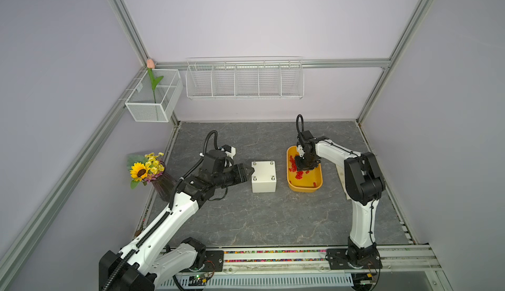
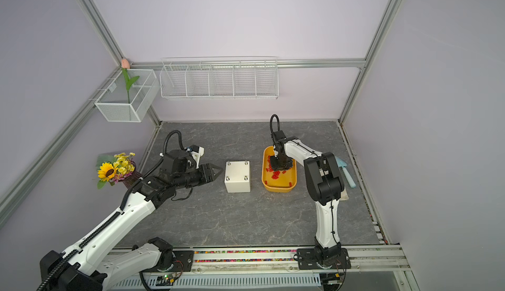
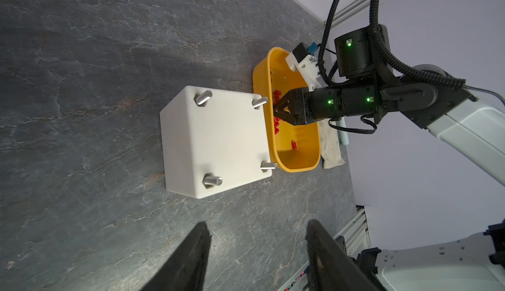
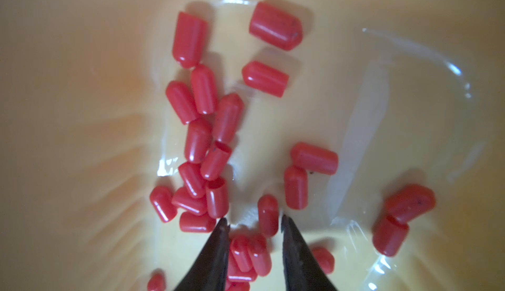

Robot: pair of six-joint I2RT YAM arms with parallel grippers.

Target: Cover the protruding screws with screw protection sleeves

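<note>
A white block [image 3: 226, 138] on the grey table carries protruding metal screws [image 3: 213, 180] at its corners, all bare. My left gripper [image 1: 247, 170] hangs left of it, open and empty, fingertips blurred at the bottom of the left wrist view. To the right, the orange tray [image 2: 278, 186] holds many red sleeves [image 4: 227, 116]. My right gripper is down in the tray, open, its fingertips either side of a small red sleeve [image 4: 268, 212], with other sleeves close between and around them.
A flower vase [image 1: 163, 185] stands at the left. A cloth [image 3: 330, 151] and a pale blue item [image 2: 348, 175] lie right of the tray. Wire baskets [image 1: 244, 80] hang on the walls. The table behind and in front of the block is clear.
</note>
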